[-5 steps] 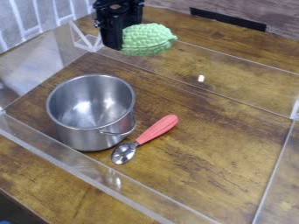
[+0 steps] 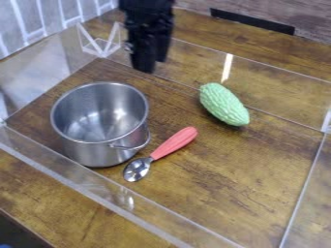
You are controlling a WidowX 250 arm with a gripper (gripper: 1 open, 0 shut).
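Note:
My gripper is a dark, blurred shape at the top centre, above and behind the pot, apart from everything on the table; its finger state is unclear. A pale green bitter-melon-like vegetable lies on the wooden table at the right of centre. A steel pot stands at left, and a spoon with a red handle lies beside it to the right, bowl toward the front.
Clear plastic edging runs along the left and front of the work area. The table's right and back parts are clear.
The green vegetable was raised at the gripper a second ago and now lies on the table. The gripper has since moved slightly right and lower, without it.

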